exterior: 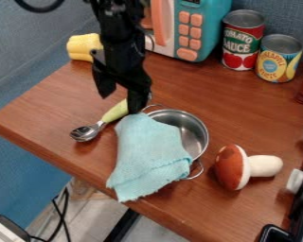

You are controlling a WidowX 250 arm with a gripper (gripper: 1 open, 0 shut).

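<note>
My black gripper [121, 89] hangs low over the upper end of a pale yellow-handled spoon [114, 115], whose metal bowl points toward the front left. Its two fingers are apart, one at the far end of the handle, hiding part of it; whether they touch it I cannot tell. Right of the spoon sits a metal pot [188, 129] with a light blue cloth [145, 161] draped over its front left.
A red-capped toy mushroom [242, 166] lies at the right. At the back stand a toy microwave [191, 28], a tomato sauce can [241, 43] and a yellow can [279, 57]. The table's left part [46, 113] is clear.
</note>
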